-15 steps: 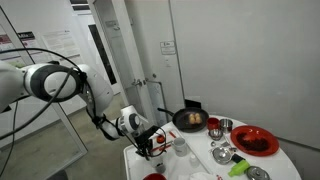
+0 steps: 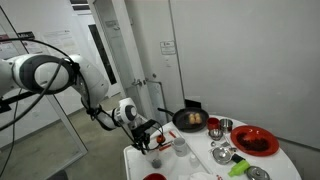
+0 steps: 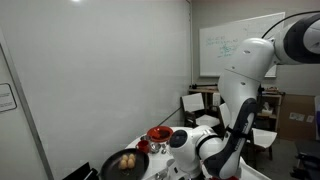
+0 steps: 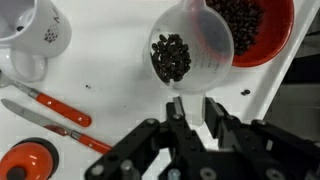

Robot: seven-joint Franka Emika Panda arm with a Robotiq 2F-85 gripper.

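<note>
My gripper is shut on the handle of a clear plastic cup (image 4: 215,66), which extends away from the fingers in the wrist view. A small heap of dark beans (image 4: 171,58) lies inside the cup. Beside and partly under the cup's rim sits a red bowl (image 4: 279,38) with more dark beans in it. In exterior view 1 the gripper (image 2: 151,149) is low over the near left of the white table, with the red bowl (image 2: 154,177) just in front. The fingertips are too small to make out there.
A white mug (image 4: 38,38), knives with orange handles (image 4: 62,106) and an orange-red pot (image 4: 27,161) lie left in the wrist view. Farther off stand a black pan (image 2: 190,119) and a red plate (image 2: 256,140). Two stray beans lie near the tray edge.
The arm and gripper have shifted slightly in exterior view 1, and the cup has moved a little with them. The other tableware looks unmoved.
</note>
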